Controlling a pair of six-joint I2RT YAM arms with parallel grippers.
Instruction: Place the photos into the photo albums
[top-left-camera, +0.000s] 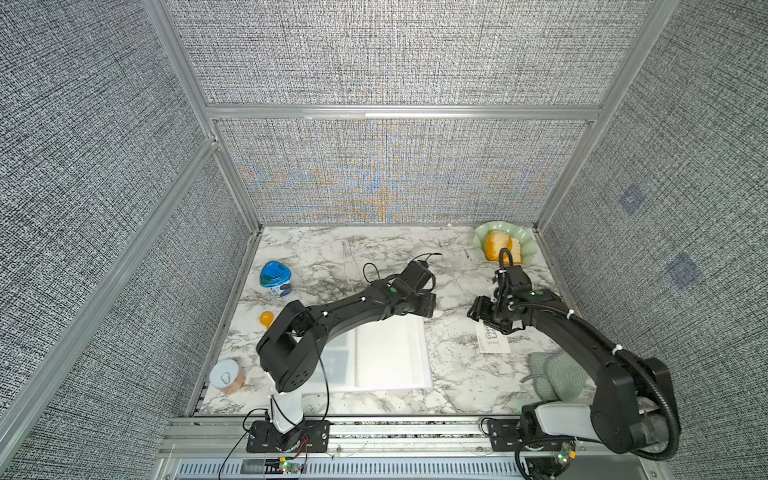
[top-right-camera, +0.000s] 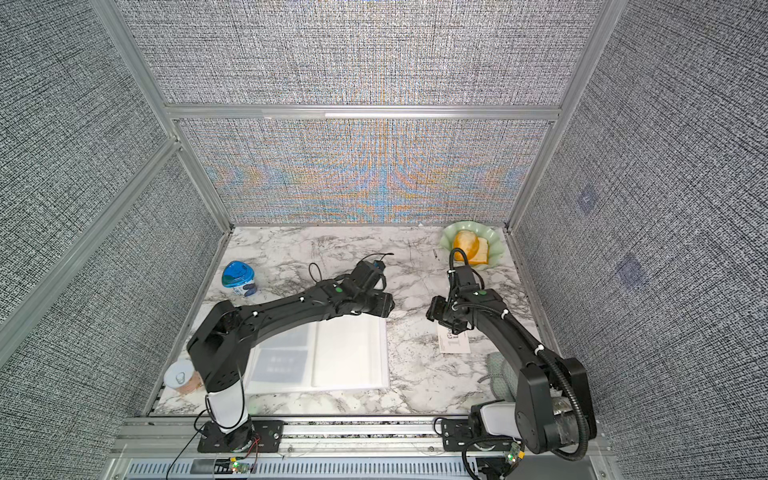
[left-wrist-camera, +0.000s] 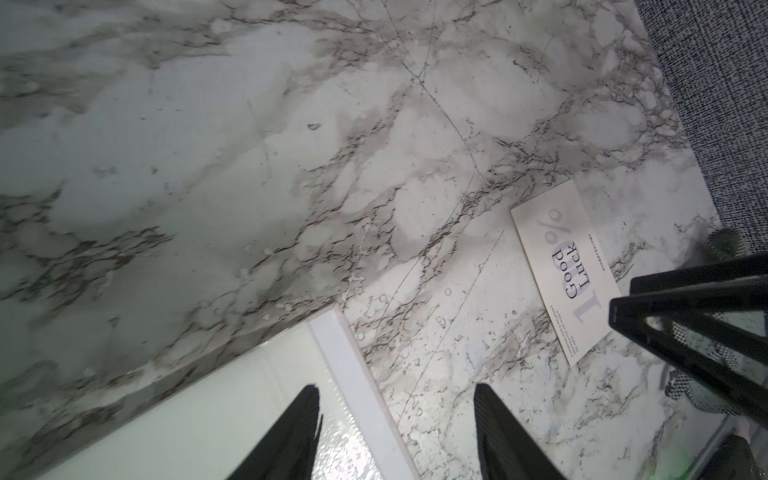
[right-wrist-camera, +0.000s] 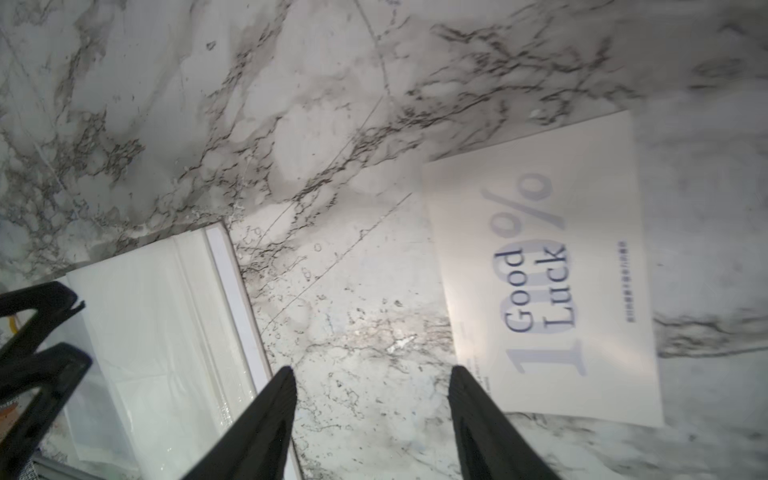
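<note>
The open photo album (top-left-camera: 392, 352) lies on the table in front of the left arm. A blue-grey picture with faint lettering (top-right-camera: 280, 364) shows in its left page; the right page looks blank white. To the album's right, a pale "Good Luck" photo card (right-wrist-camera: 536, 280) lies flat on the marble. My left gripper (top-left-camera: 429, 305) hangs open past the album's far right corner, holding nothing. Open and empty too, my right gripper is above the table just left of the card, which the arm partly covers in the top views.
At the back right stands a green bowl (top-left-camera: 526, 237) with bread. A grey-green cloth (top-left-camera: 560, 376) lies under the right arm. Along the left are a blue-lidded tub (top-left-camera: 276, 276), an orange item (top-left-camera: 266, 318) and a pale-lidded jar (top-left-camera: 227, 373). The table's back middle is free.
</note>
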